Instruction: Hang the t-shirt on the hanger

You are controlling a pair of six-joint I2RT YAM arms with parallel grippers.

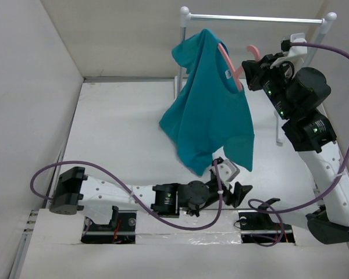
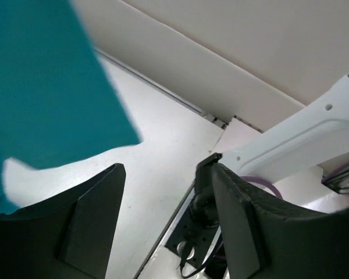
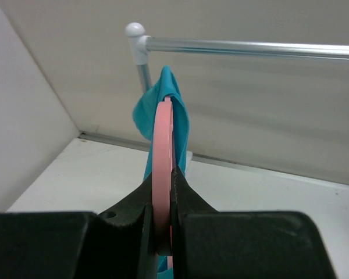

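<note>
The teal T-shirt (image 1: pixel 203 116) hangs draped on the pink hanger (image 1: pixel 227 63), just below the rack's rail (image 1: pixel 253 18) in the top view. My right gripper (image 1: pixel 252 71) is shut on the hanger; in the right wrist view the pink hanger (image 3: pixel 161 151) stands end-on between its fingers, with cloth behind it. My left gripper (image 1: pixel 234 192) is low, just below the shirt's hem, its fingers apart; in the left wrist view the cloth (image 2: pixel 64 116) lies beyond the fingers, not between them.
The white rack's left post (image 1: pixel 182 40) stands behind the shirt, and its right post (image 1: pixel 320 36) is behind my right arm. The white floor (image 1: pixel 113 128) is clear at left. Walls close in the workspace at back and sides.
</note>
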